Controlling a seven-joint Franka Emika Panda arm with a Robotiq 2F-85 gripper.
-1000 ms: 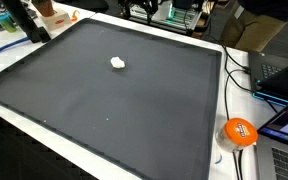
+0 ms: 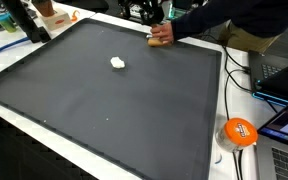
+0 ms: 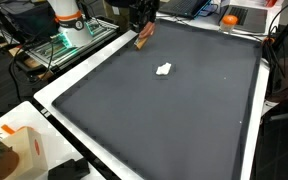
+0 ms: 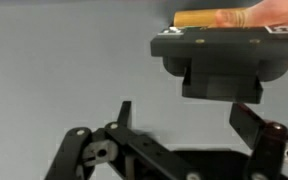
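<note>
In the wrist view my gripper is open, its dark fingers wide apart with grey table and the lower end of a black object visible between the tips. Beyond the right finger is a black object (image 4: 224, 62) with white markings; what it is I cannot tell. Behind it a person's hand (image 4: 274, 13) holds a tan cylindrical piece (image 4: 199, 18). The tan piece also appears in the second exterior view (image 3: 142, 38), near the table's far left edge. A small white crumpled item (image 2: 117, 62) lies alone on the table.
The grey tabletop (image 2: 104, 110) is mostly bare. An orange-lidded container (image 2: 236, 134) stands off its right side, near cables and laptops. The person's arm reaches in at the far edge, close to my gripper.
The person's hand has come in from the right with the tan piece and lowered it toward the table's far edge near my arm. The white item has stayed put.
</note>
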